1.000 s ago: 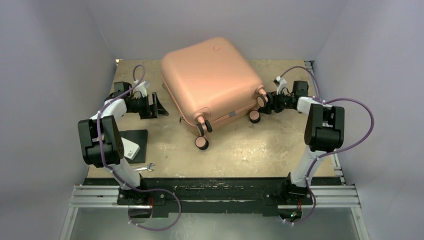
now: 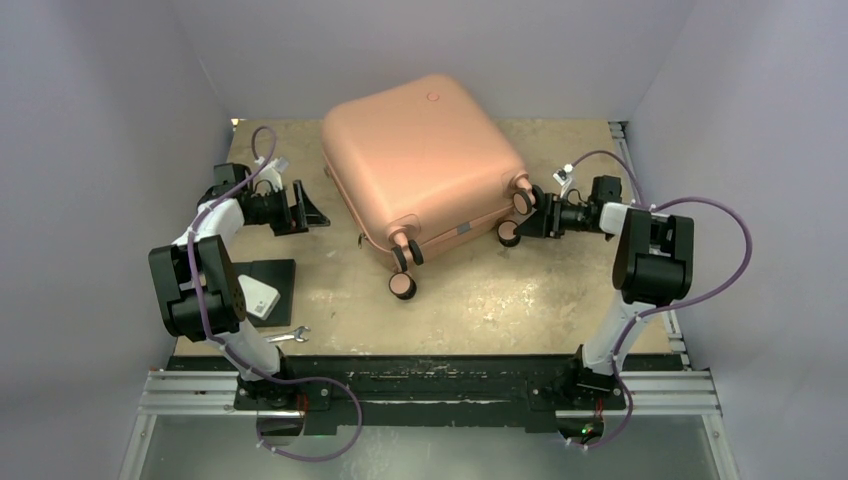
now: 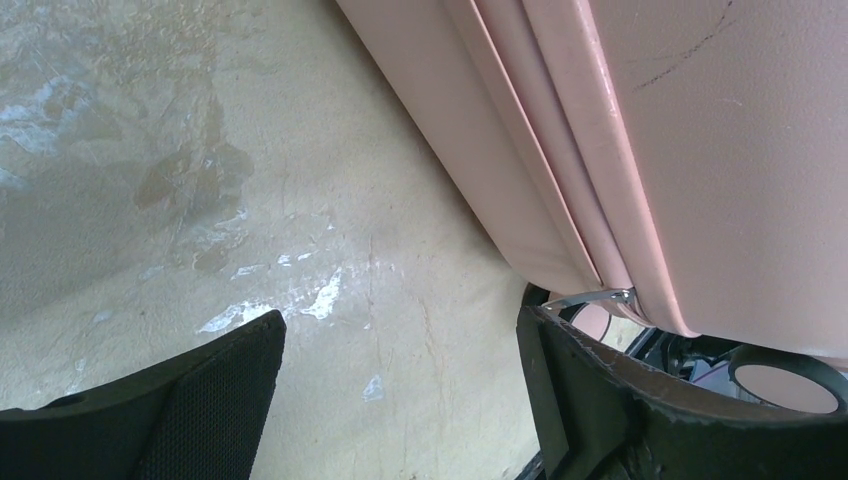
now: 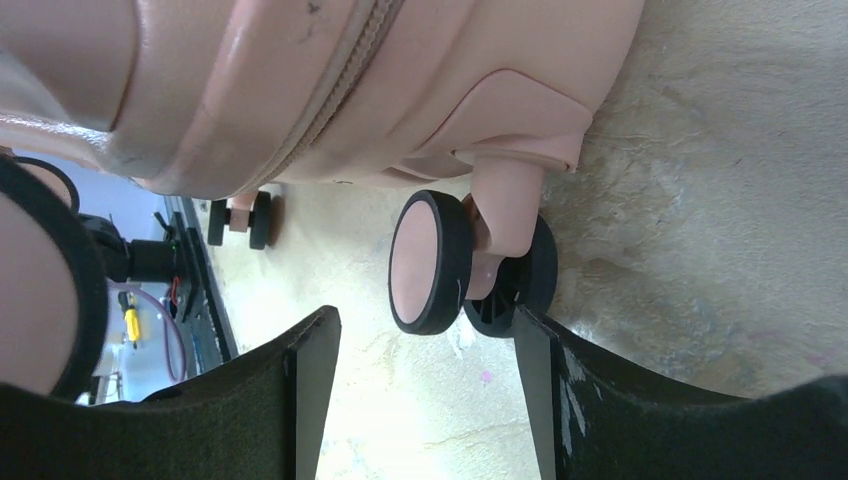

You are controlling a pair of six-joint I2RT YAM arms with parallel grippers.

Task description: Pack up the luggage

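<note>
A closed salmon-pink suitcase (image 2: 420, 160) lies on its side, slightly angled, with wheels toward the front and right. My left gripper (image 2: 305, 215) is just left of it; in the left wrist view its two fingers stand apart over bare floor beside the zipped side (image 3: 560, 170). My right gripper (image 2: 540, 222) is at the suitcase's front-right corner; in the right wrist view its open fingers stand near a double wheel (image 4: 425, 262), with nothing seen held between them.
A dark pad (image 2: 275, 315) with a white device (image 2: 258, 297) and a wrench (image 2: 290, 335) lie at the front left. The floor (image 2: 470, 310) in front of the suitcase is clear. Grey walls surround the sides and back.
Both grippers have moved slightly outward from the suitcase, the left to the left and the right to the right. The suitcase looks unchanged.
</note>
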